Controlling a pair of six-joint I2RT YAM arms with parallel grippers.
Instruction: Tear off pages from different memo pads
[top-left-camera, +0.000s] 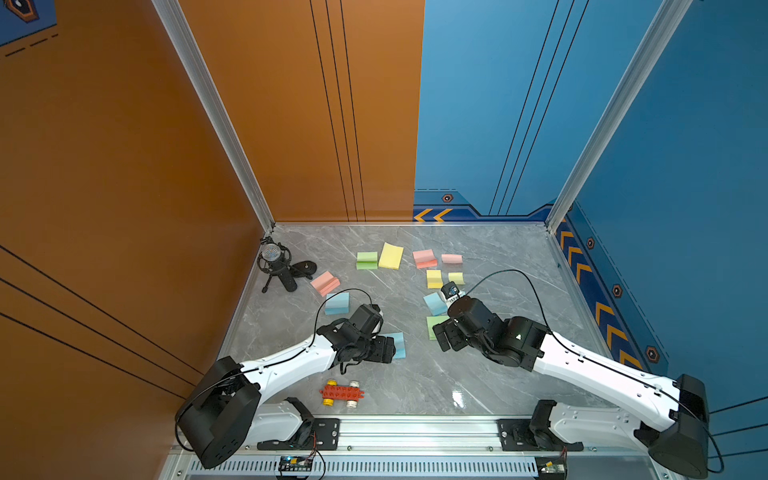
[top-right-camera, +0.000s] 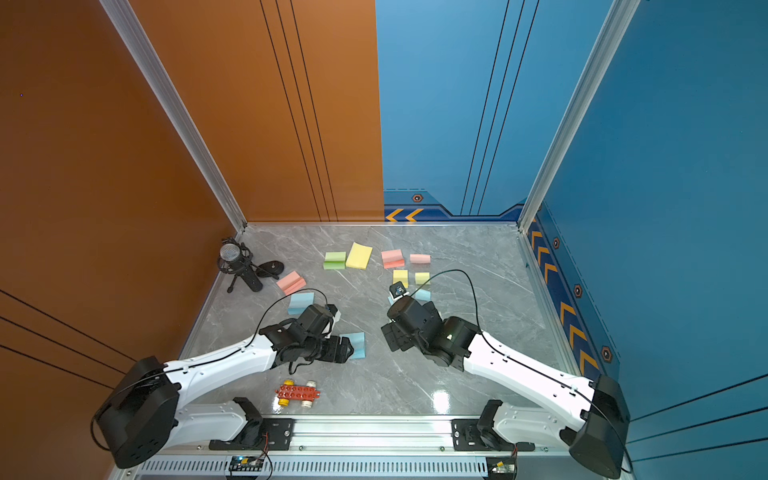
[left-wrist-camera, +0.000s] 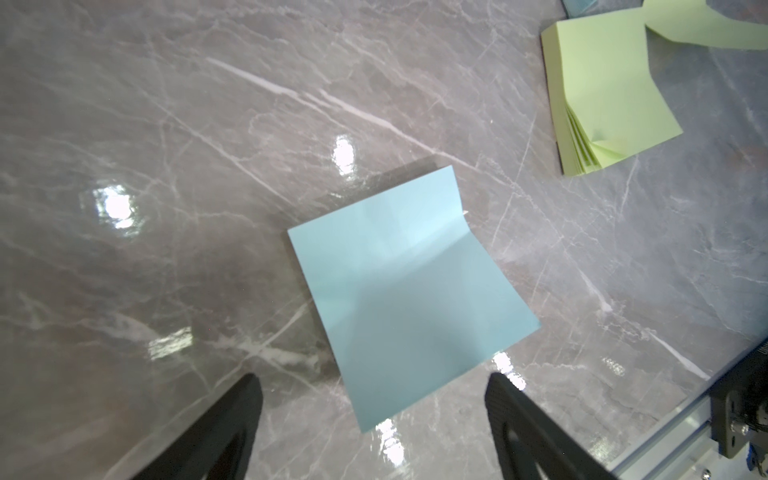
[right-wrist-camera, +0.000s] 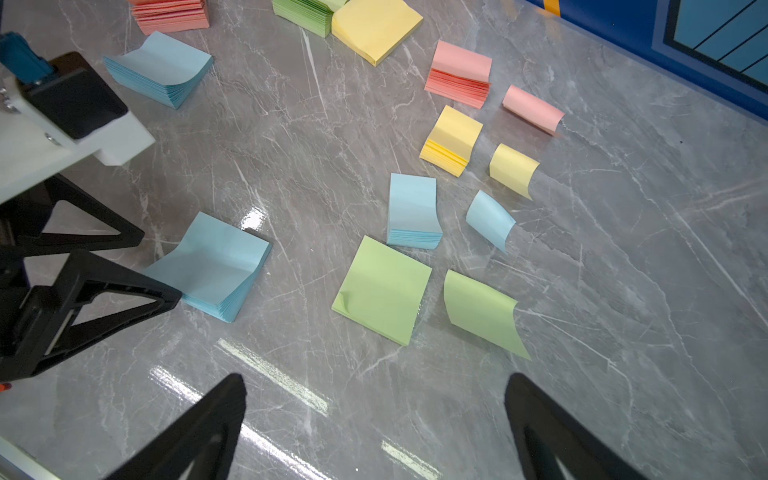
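Note:
In the right wrist view, a blue pad sits beside my left gripper, whose open fingers are at its left edge. The left wrist view shows that pad's blue top sheet creased along its far side, the open fingertips short of it. My right gripper is open and empty above bare tabletop. Ahead of it lie a green pad and a loose curled green sheet. Beyond are a small blue pad, a yellow pad and a pink pad.
Loose blue, yellow and pink sheets lie right of their pads. More pads stand farther back, including a large yellow one. A black device stands back left; a red toy lies in front. The table's right side is clear.

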